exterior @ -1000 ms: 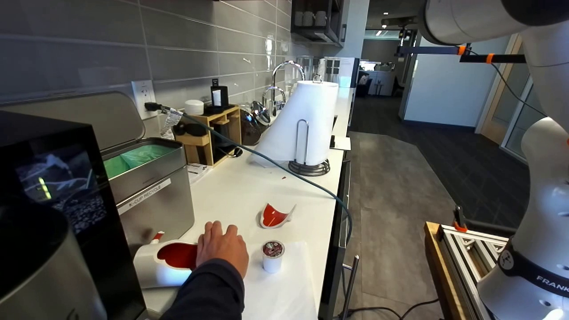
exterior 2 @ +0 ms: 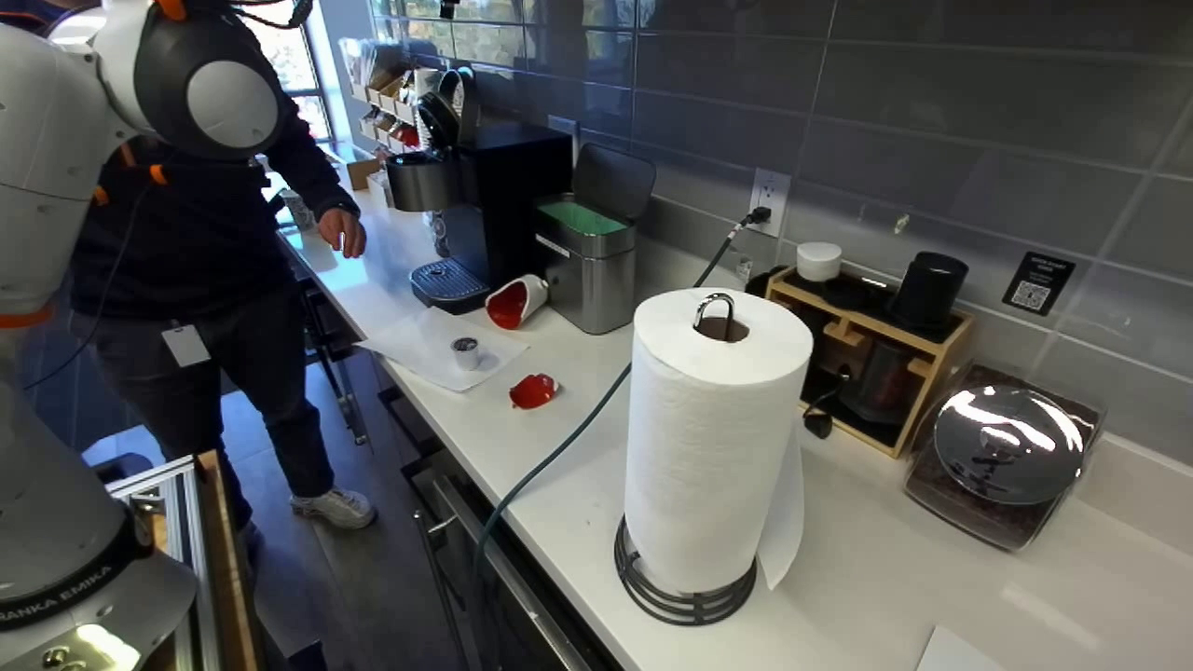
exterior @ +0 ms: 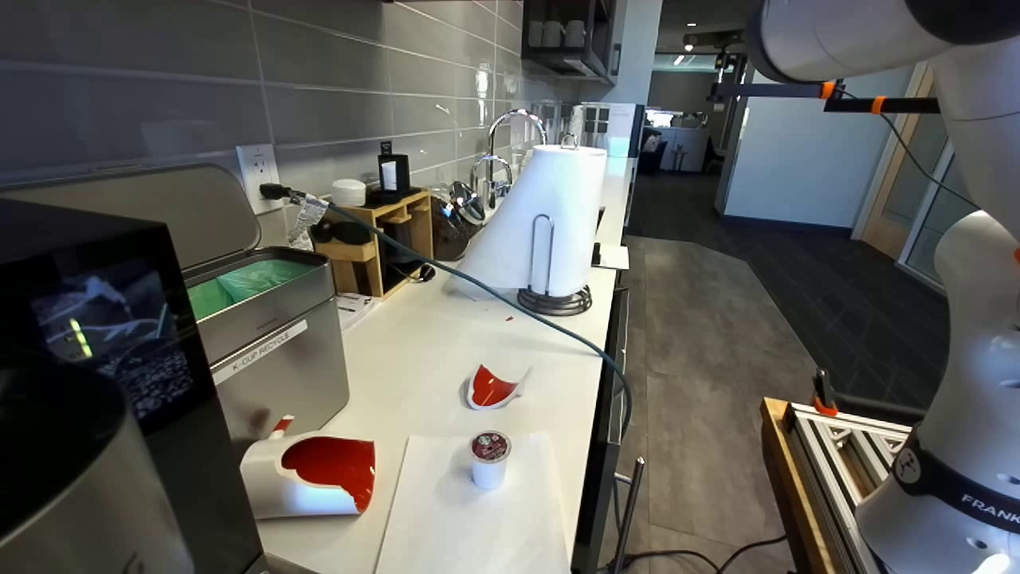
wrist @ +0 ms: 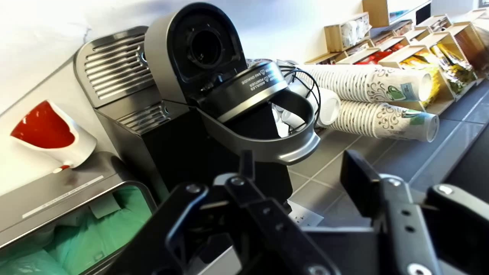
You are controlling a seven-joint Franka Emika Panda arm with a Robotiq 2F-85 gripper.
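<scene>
In the wrist view my gripper has its fingers spread apart, with only the background showing between them; both exterior views leave it out of sight. A broken white mug with a red inside (exterior: 330, 469) lies on its side on the counter by the steel bin. Apart from it lies a curved red-and-white shard (exterior: 490, 389). A coffee pod (exterior: 489, 460) stands upright on a white paper sheet (exterior: 430, 526). The coffee machine (wrist: 197, 59) has its head lifted in the wrist view.
The steel K-cup bin (exterior 2: 587, 274) stands open with a green liner. A paper towel roll (exterior 2: 716, 447) stands on the counter, and a power cord (exterior: 564, 330) crosses it. A person (exterior 2: 201, 257) is beside the counter. Stacked paper cups (wrist: 385, 121) appear beyond the machine.
The person's hand that was on the broken mug has left it. The mug lies in about the same place, and the visible part of the arm looks unmoved.
</scene>
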